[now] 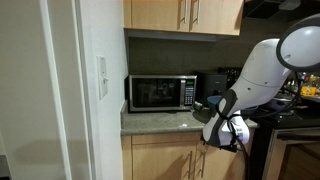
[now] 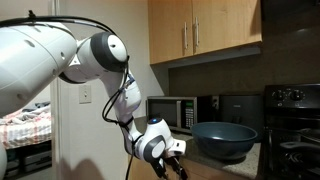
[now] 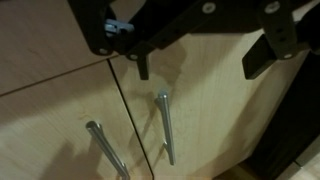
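My gripper is open, with nothing between its fingers. In the wrist view a metal bar handle (image 3: 166,128) on the pale wood lower cabinet lies just beyond the gap, nearer the left finger (image 3: 141,66). A second bar handle (image 3: 105,150) is on the neighbouring door, left of the dark seam. Exterior view 1 has the white hand in front of the lower cabinet doors (image 1: 160,157), just below the counter edge. From the side, the gripper (image 2: 181,159) faces the cabinet front; contact with a handle cannot be made out there.
On the counter (image 1: 155,123) stand a microwave (image 1: 162,93) and a large dark blue bowl (image 2: 224,140). The black stove (image 2: 293,130) adjoins on the right. A white wall edge (image 1: 100,120) is at the left. Upper cabinets (image 1: 160,15) hang above.
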